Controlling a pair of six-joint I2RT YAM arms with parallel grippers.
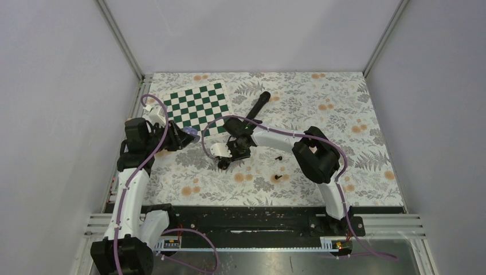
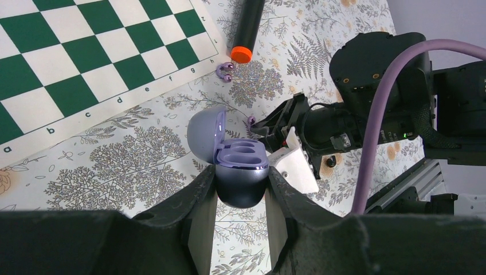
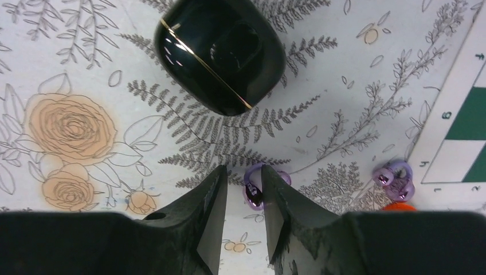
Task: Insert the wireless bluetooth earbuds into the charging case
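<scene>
My left gripper is shut on the lavender charging case (image 2: 239,177), its lid (image 2: 202,132) raised and its slots facing up. My right gripper is low over the cloth, partly open, with a lavender earbud (image 3: 253,195) at its fingertips; whether it is gripped I cannot tell. Another lavender earbud (image 3: 392,180) lies near the chessboard's edge, by an orange-capped black cylinder (image 2: 247,26).
The green-and-white chessboard (image 1: 196,104) lies at back left. A glossy black case (image 3: 220,54) sits near my right gripper. Small dark pieces (image 1: 278,176) lie to the right, where the cloth is largely clear.
</scene>
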